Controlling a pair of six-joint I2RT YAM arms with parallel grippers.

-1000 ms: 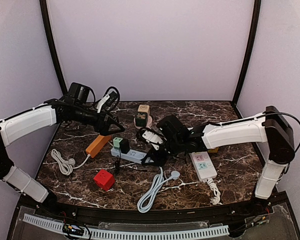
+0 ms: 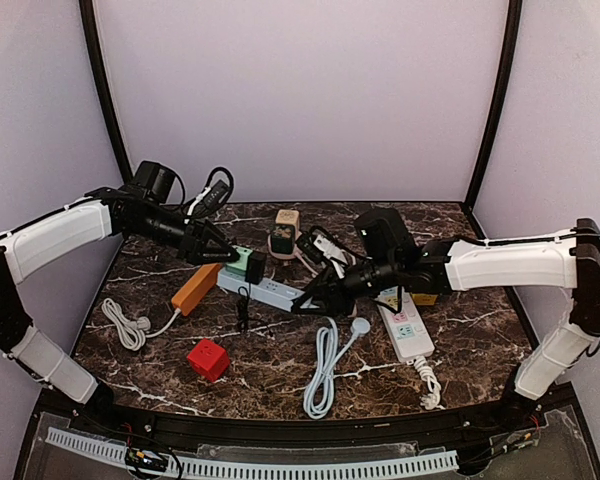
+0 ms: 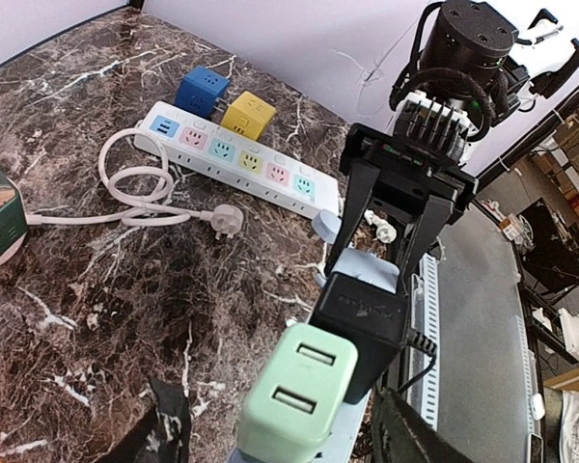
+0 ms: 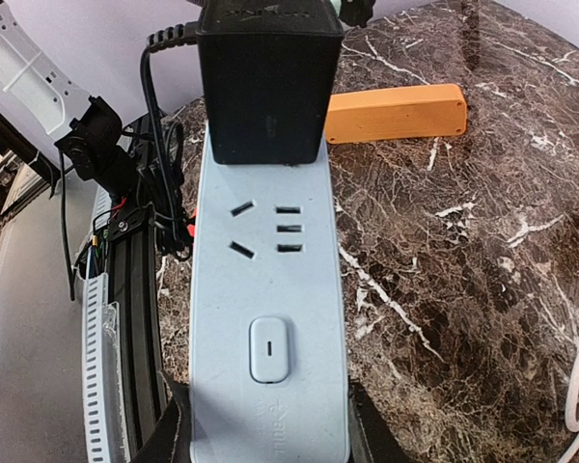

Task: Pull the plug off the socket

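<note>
A pale blue power strip (image 4: 267, 207) carries a black plug (image 4: 270, 92), with a pale green cube plug (image 3: 297, 391) beyond it at the far end. My right gripper is shut on the strip's near end; a finger presses along each side. The strip's underside is hidden, though in the top view it appears raised above the table. Around the green plug, the fingers of my left gripper stand open, one on either side, with gaps between them and the plug. In the top view my left gripper (image 2: 216, 256) partly covers the green plug.
An orange strip (image 2: 195, 288) lies on the left, near a red cube (image 2: 209, 360). The strip's white cable (image 2: 321, 370) trails toward the front. To the right lies a white multi-socket strip (image 2: 406, 330). Marble tabletop (image 2: 265, 385) shows at the front, with cables and a red cube on it.
With my right gripper, the power strip and its plugs have risen and shifted; the white cable has swung right. My left gripper has come down to the green plug.
</note>
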